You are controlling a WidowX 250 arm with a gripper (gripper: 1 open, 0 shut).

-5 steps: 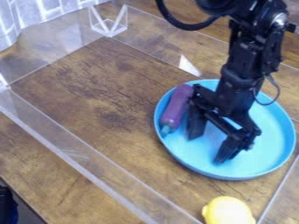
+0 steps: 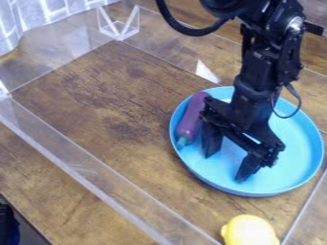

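My black gripper (image 2: 236, 151) hangs down into a blue plate (image 2: 292, 158) on the wooden table, its fingers low over the plate's middle; whether they are apart or closed around something is hard to make out. A long purple object (image 2: 192, 119), like an eggplant, lies in the plate along its left side, just left of the gripper and partly behind it.
A yellow object (image 2: 250, 231) sits near the front edge, below the plate. Clear plastic strips cross the table at left and right. The left middle of the wood (image 2: 96, 105) is bare. A clear plastic corner piece stands at the back.
The gripper and arm have shifted very slightly within the plate. The plate, purple object and yellow object look unmoved.
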